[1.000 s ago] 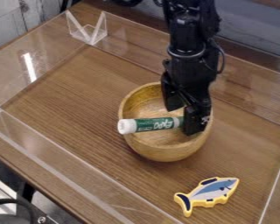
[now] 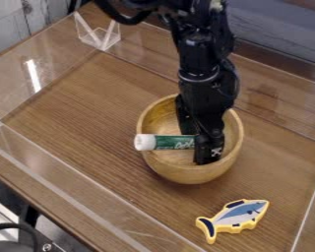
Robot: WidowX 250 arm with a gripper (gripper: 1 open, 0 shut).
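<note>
My black gripper [image 2: 200, 133] reaches down into a tan round bowl [image 2: 187, 174] near the middle of the table, its fingers open around the right part of a white and green tube [image 2: 157, 143] lying inside. The tube's white cap end rests toward the bowl's left wall; its right part is partly hidden by the gripper.
A yellow and blue fish-shaped piece [image 2: 231, 220] lies at the front right. A clear wire-like or plastic object [image 2: 98, 31] stands at the back left. The wooden table [image 2: 62, 138] is otherwise clear on the left. Black cables run at the bottom left corner.
My gripper has moved lower into the bowl, over the tube, and now covers more of it.
</note>
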